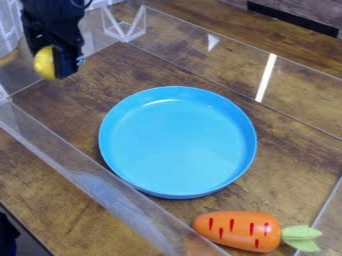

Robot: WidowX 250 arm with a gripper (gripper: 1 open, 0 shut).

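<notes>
My black gripper (54, 52) is at the upper left of the camera view, raised and partly out of frame, shut on a yellow object (46, 63) that is partly hidden behind it. A blue plate (178, 140) lies empty on the wooden surface, below and to the right of the gripper. An orange toy carrot (238, 229) with green leaves lies at the bottom right, apart from the plate.
Clear transparent walls (100, 186) border the wooden workspace (60, 120) on several sides. Bare wood shows left of the plate and to its right.
</notes>
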